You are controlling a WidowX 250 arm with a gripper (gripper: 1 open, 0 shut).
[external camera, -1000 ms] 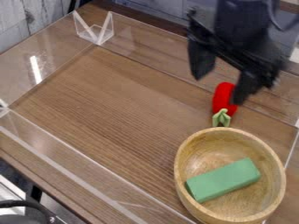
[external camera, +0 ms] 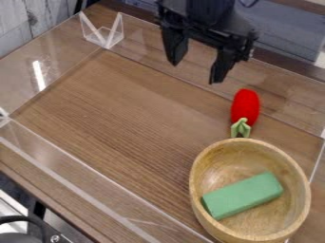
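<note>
My dark gripper is high over the back middle of the wooden table, open, nothing seen between its fingers, left of and above a red carrot-like object with a green tip. In the front right a tan bowl holds a green block.
A clear plastic corner piece stands at the back left. The left and middle of the table are clear. A dark cable shows at the lower left edge.
My gripper has moved up and left, away from above the bowl and the red object, toward the back of the table. The objects on the table look unmoved.
</note>
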